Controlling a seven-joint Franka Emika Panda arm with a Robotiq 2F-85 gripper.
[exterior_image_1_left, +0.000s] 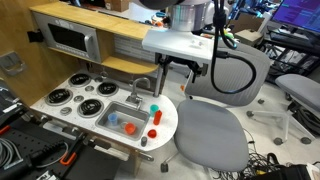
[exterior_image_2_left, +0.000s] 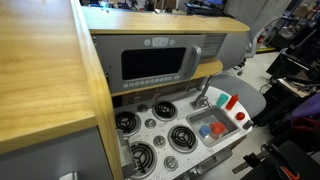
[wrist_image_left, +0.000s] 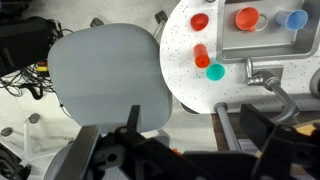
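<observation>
My gripper is open and empty, seen at the bottom of the wrist view. In exterior view 1 the gripper (exterior_image_1_left: 178, 71) hangs high above the far side of the white counter (exterior_image_1_left: 168, 130). A teal cup (wrist_image_left: 215, 72) and a red bottle-like item (wrist_image_left: 201, 56) stand close together on the counter's rounded end. Another small red item (wrist_image_left: 199, 21) lies apart from them. Inside the sink are a blue cup (wrist_image_left: 291, 19) and an orange-red cup (wrist_image_left: 246, 18). No object touches the fingers (wrist_image_left: 130, 137).
A faucet (wrist_image_left: 270, 80) rises at the sink's edge. Stove burners (exterior_image_1_left: 92, 107) lie beyond the sink, with a microwave (exterior_image_2_left: 155, 62) and wooden shelf behind them. A grey chair (exterior_image_1_left: 210, 130) stands close to the counter's rounded end.
</observation>
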